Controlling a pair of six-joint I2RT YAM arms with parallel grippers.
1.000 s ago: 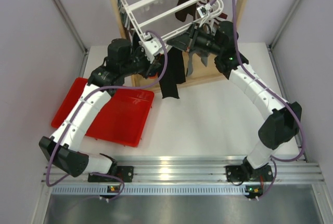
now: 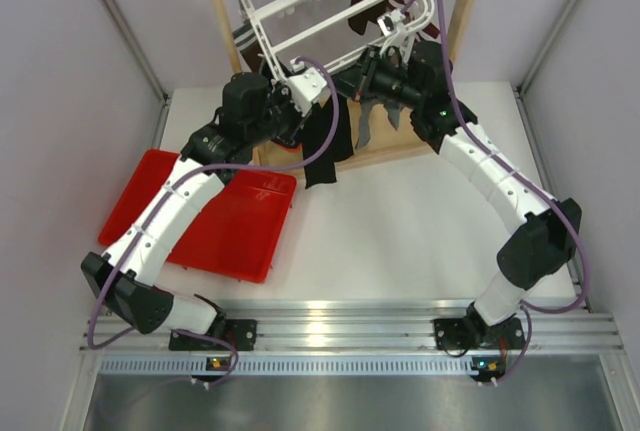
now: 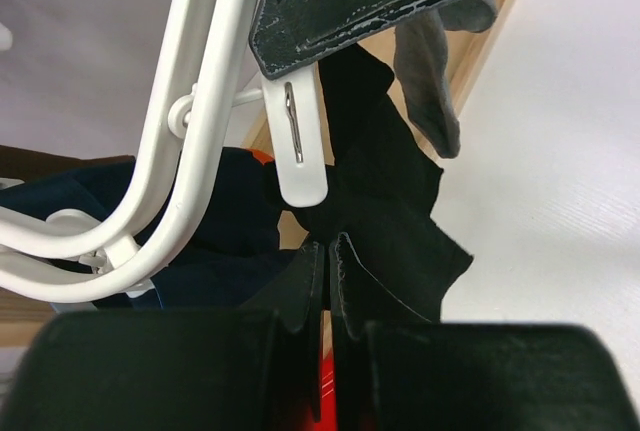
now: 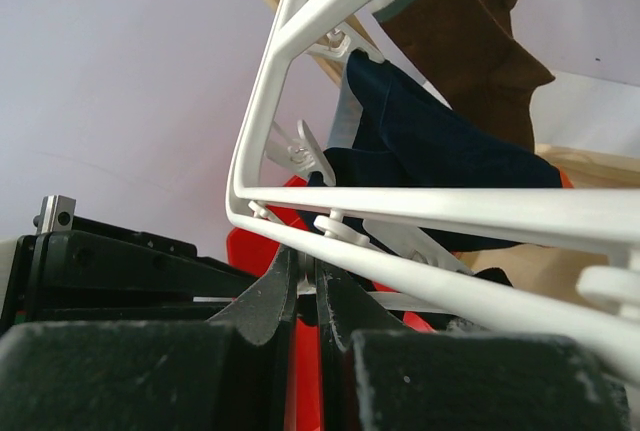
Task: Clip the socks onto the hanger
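Observation:
The white rack-style hanger (image 2: 315, 16) spans the top, with socks hanging from its clips. In the left wrist view a white clip (image 3: 298, 151) hangs from the hanger rail, its upper end pinched by a dark finger of my right gripper. My right gripper is shut on this clip, mostly hidden by its fingers. Black sock cloth (image 3: 400, 226) hangs directly behind and below the clip. Against that cloth my left gripper is shut; whether cloth is between its tips is hard to see. Whether the clip's mouth grips the sock is unclear.
Navy (image 4: 420, 141) and brown (image 4: 470, 41) socks hang near the hanger's corner. A grey sock (image 3: 428, 76) dangles beside the black one. The red bin (image 2: 225, 221) lies at left; the white table (image 2: 410, 241) is clear in front.
The black sock has swung about below the hanger. My left gripper has shifted slightly to the right and the hanger has moved a little with it. The right arm is nearly still.

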